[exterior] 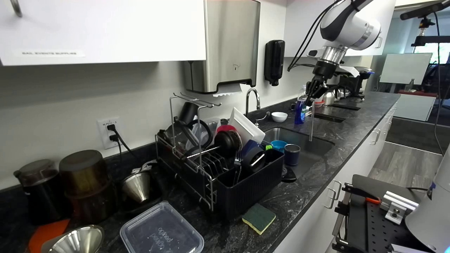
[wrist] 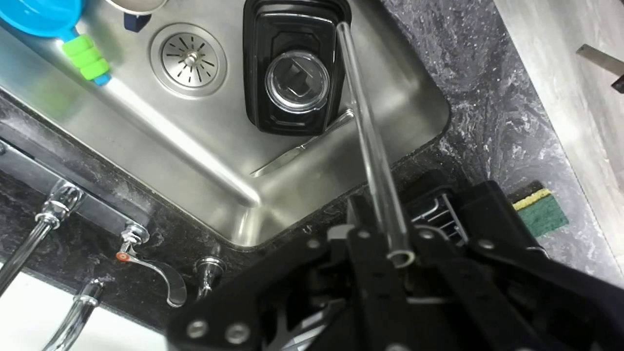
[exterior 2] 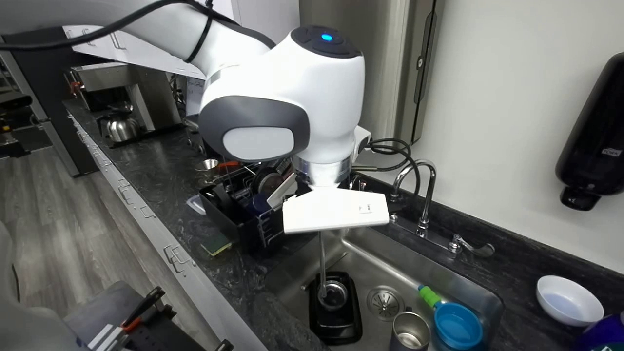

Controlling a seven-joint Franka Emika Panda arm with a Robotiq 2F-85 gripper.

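My gripper is shut on a clear, hollow straw (wrist: pixel 374 146), whose near end sticks up between the fingers in the wrist view. In exterior view 1 the straw (exterior: pixel 312 122) hangs nearly upright below the gripper (exterior: pixel 310 101), over the sink area. Exterior view 2 shows the straw (exterior 2: pixel 322 257) under the white mount, with the fingers hidden behind it. On the sink floor lies a black tray (wrist: pixel 263 111) with a round clear lid (wrist: pixel 297 82) inside. Whether the straw's low end touches anything I cannot tell.
The sink (exterior 2: pixel 362 251) also has a knife (wrist: pixel 281 159), a grey mug (exterior 2: pixel 410 332) and a blue scoop (exterior 2: pixel 458 324). A full dish rack (exterior: pixel 249 189) stands beside it, with a sponge (exterior: pixel 259 218) in front. The faucet (exterior 2: pixel 431 193) rises at the wall side.
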